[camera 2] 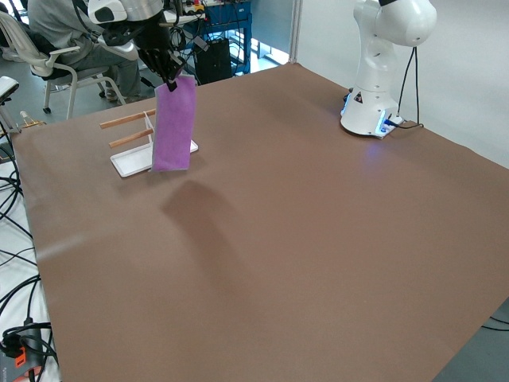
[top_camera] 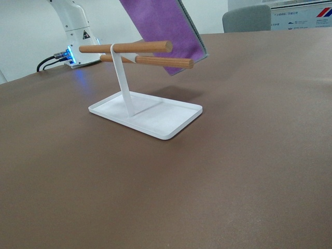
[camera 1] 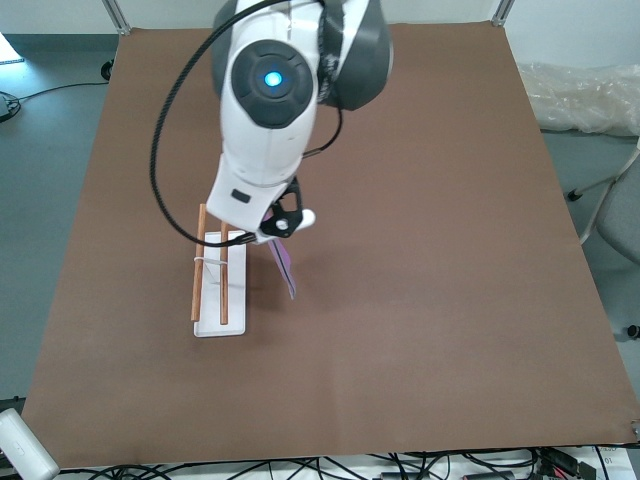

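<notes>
A white rack (camera 1: 235, 320) with two wooden bars stands on the brown table; in the top view its white tray (top_camera: 161, 114) and upper wooden bar (top_camera: 145, 46) show clearly. My gripper (camera 2: 175, 78) holds a purple cloth (camera 2: 172, 131) by its upper end, hanging beside the rack on the side toward the robot base in the right view. In the left view the cloth (camera 1: 281, 260) hangs just right of the bars, largely under my arm. In the top view the cloth slants above and behind the bars; whether it touches them I cannot tell.
The table (camera 2: 302, 255) is otherwise clear. The white robot base (camera 2: 367, 111) stands at its edge. Cables (camera 1: 400, 465) run along the near edge in the left view, and a chair (camera 1: 625, 210) stands off the table at right.
</notes>
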